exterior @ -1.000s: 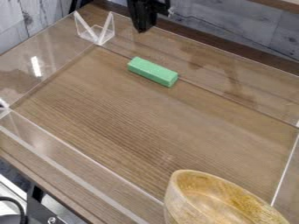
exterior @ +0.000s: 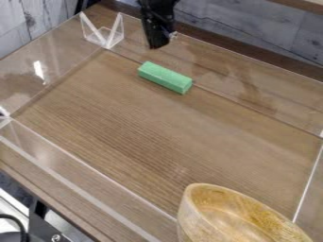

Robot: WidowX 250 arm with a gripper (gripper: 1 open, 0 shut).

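Observation:
My black gripper (exterior: pixel 158 34) hangs at the top centre of the camera view, over the back of the wooden table. It is small and dark, so I cannot tell whether it is open or shut. A green block (exterior: pixel 165 77) lies on the table below it, slightly right and apart from it.
A clear plastic object (exterior: pixel 104 31) stands at the back left. A large yellow bowl (exterior: pixel 233 216) sits at the front right. The middle and right of the wooden table are otherwise clear. Dark cables show beyond the lower left edge.
The gripper has shifted and turned slightly at the back of the table. The green block and the other objects have not moved.

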